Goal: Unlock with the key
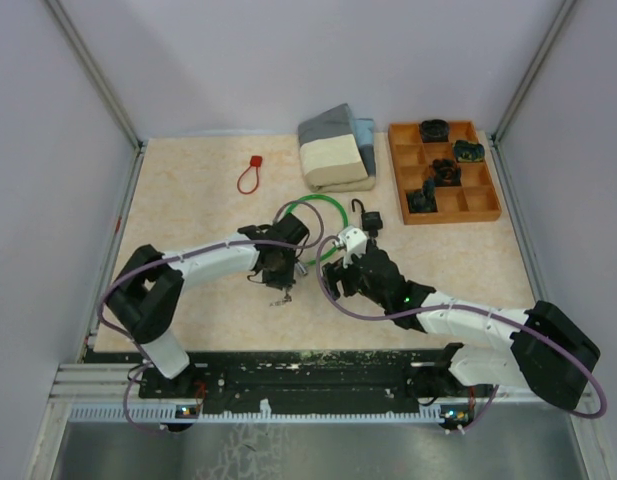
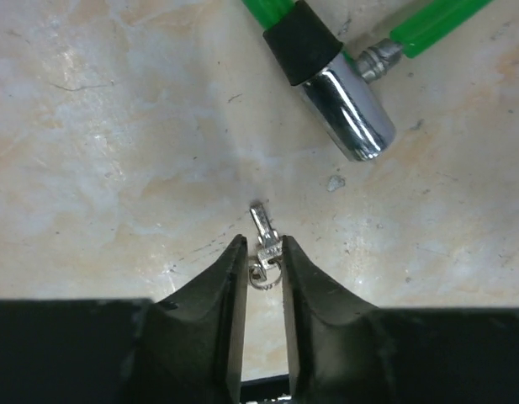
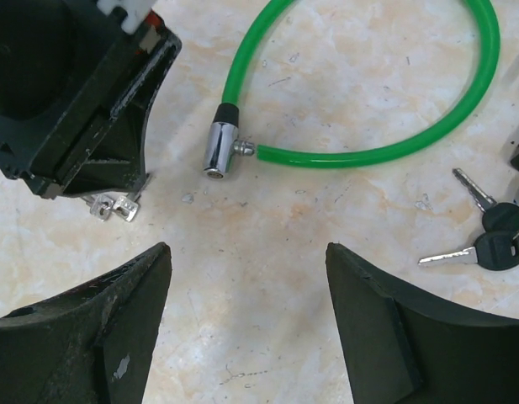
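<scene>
Small silver keys lie on the table under my left gripper, whose fingertips sit close together just at the keys' heads; whether they grip them is unclear. Just above, in the left wrist view, is the green cable lock [image 2: 347,109] with its chrome cylinder, one cable end beside it. In the right wrist view the silver keys are partly hidden by the left gripper. My right gripper stands open over bare table, left of black-headed keys [image 3: 499,251].
A folded grey and cream cloth [image 1: 332,160] and a wooden compartment tray [image 1: 466,205] are at the back. A red loop lock [image 1: 254,164] lies at back left. The left part of the table is clear.
</scene>
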